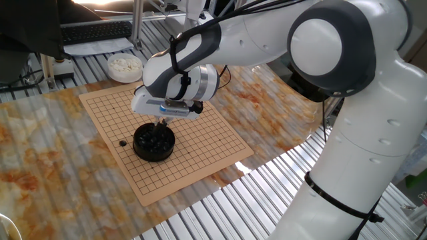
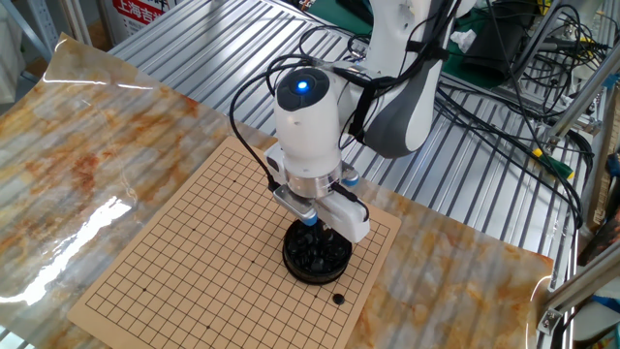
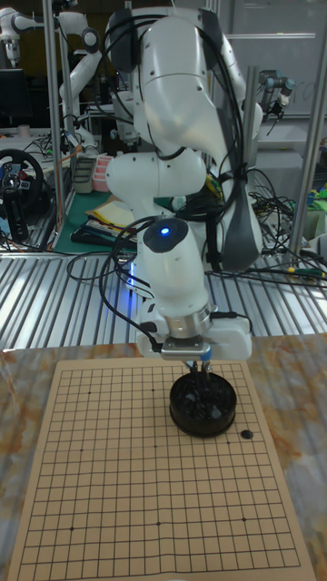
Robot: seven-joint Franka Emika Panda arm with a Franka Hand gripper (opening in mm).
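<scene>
A round black bowl (image 1: 154, 151) full of glossy black stones (image 3: 208, 398) stands on the tan gridded board (image 2: 184, 262). My gripper (image 1: 161, 125) points down over this bowl, its fingertips in among the stones or just above them. Both fingers look close together in exterior view 3, but the tips blend into the dark stones, so whether anything is between them cannot be made out. One loose black stone (image 2: 338, 299) lies on the board beside the bowl, apart from it.
A white bowl of white stones (image 1: 125, 65) stands beyond the board's far corner, near a keyboard (image 1: 97, 32). Most of the board is bare. Marbled sheeting (image 1: 50, 160) surrounds it, with a ribbed metal tabletop (image 2: 184, 63) beyond.
</scene>
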